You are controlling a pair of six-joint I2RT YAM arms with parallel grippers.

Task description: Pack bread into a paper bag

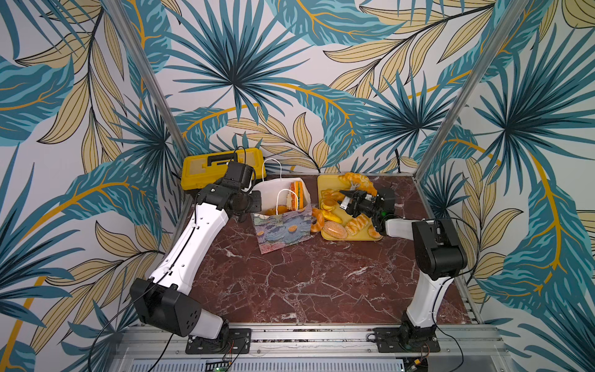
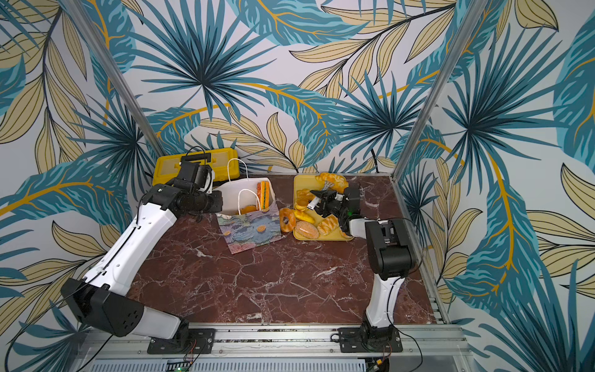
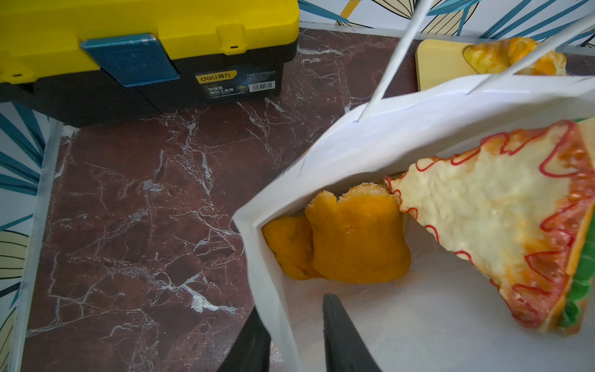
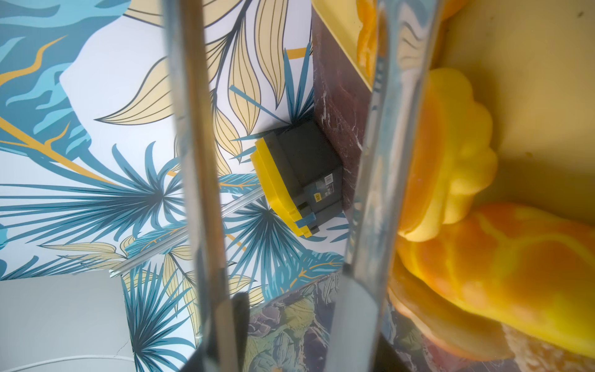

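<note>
The patterned paper bag (image 1: 284,230) stands open at mid-table, with a sandwich (image 3: 495,217) and orange-brown bread (image 3: 359,238) inside. My left gripper (image 1: 255,202) is at the bag's left side. In the left wrist view its dark, parted fingers (image 3: 344,338) straddle the white rim, apart from the bread. Over the yellow tray (image 1: 322,179) is my right gripper (image 1: 349,194), open and empty, its long metallic fingers (image 4: 198,155) spread wide. The tray bears several breads, among them an oval loaf (image 1: 334,230) and a yellow piece (image 4: 461,155) beside one finger.
Behind the left arm sits a yellow and black toolbox (image 3: 226,68), close to the bag. A ring-shaped bread (image 2: 287,220) lies between bag and tray. White handles (image 1: 272,166) rise above the bag's mouth. The front of the marble table (image 1: 322,285) is clear.
</note>
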